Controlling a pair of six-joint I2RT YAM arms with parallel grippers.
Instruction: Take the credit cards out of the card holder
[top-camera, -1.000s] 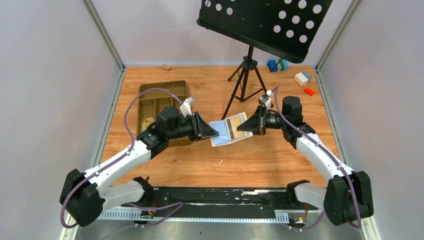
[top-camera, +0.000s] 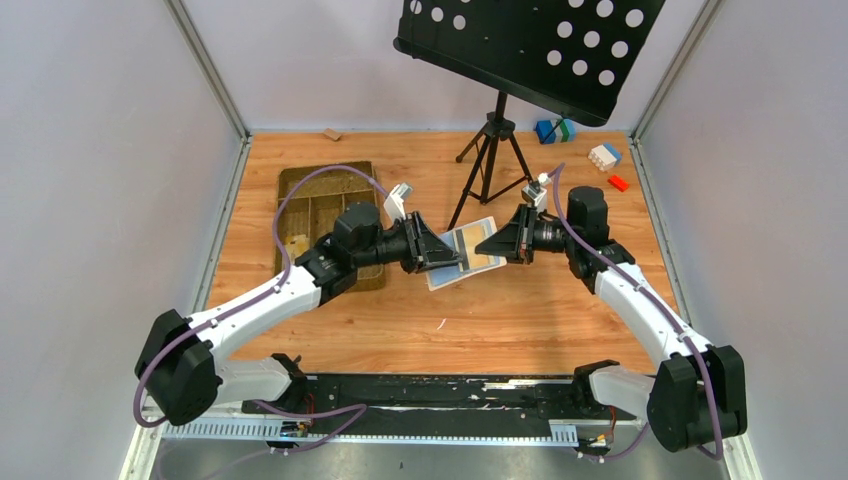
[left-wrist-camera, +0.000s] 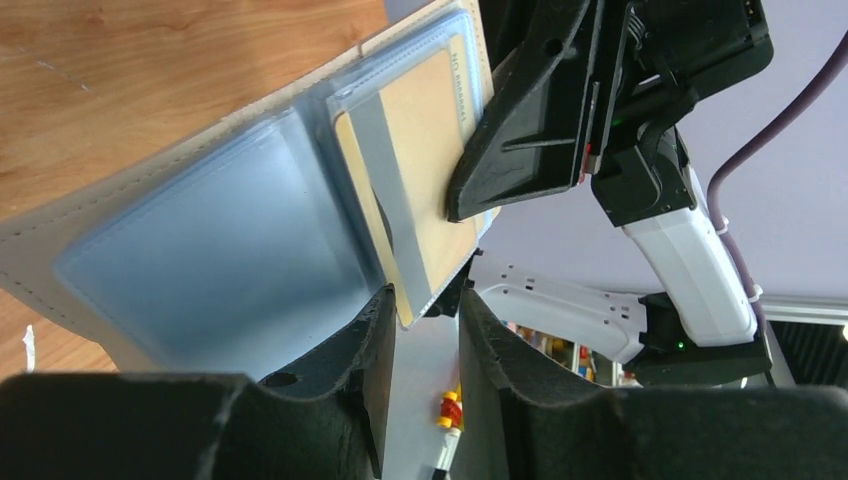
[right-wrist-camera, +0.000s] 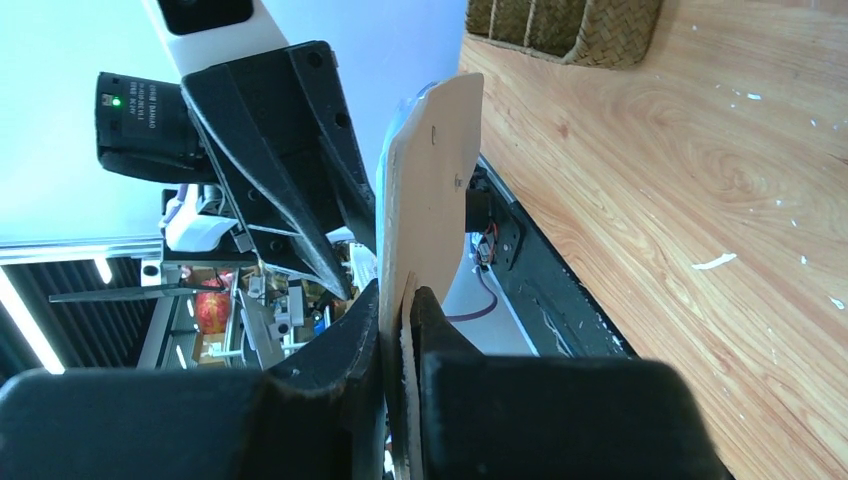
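Above the table, my right gripper (top-camera: 482, 249) is shut on an open card holder (left-wrist-camera: 230, 230), a beige-edged piece with clear bluish pockets. The left pocket looks empty. In the right pocket sits a yellow card with a grey stripe (left-wrist-camera: 385, 160). The right wrist view shows the holder's pale back (right-wrist-camera: 430, 170) edge-on, pinched between the right fingers. My left gripper is part open, its fingertips at the card's lower corner. That corner appears in the gap between them; whether they touch it I cannot tell.
A woven basket (top-camera: 300, 180) with compartments stands behind the left arm. The black music stand (top-camera: 490, 140) rises just behind the grippers. Blocks (top-camera: 604, 157) lie at the back right. Bare table (top-camera: 450, 340) lies in front.
My left gripper has moved right, over the holder's left pocket toward the card. The right gripper keeps its hold on the holder, which has shifted and tilted slightly.
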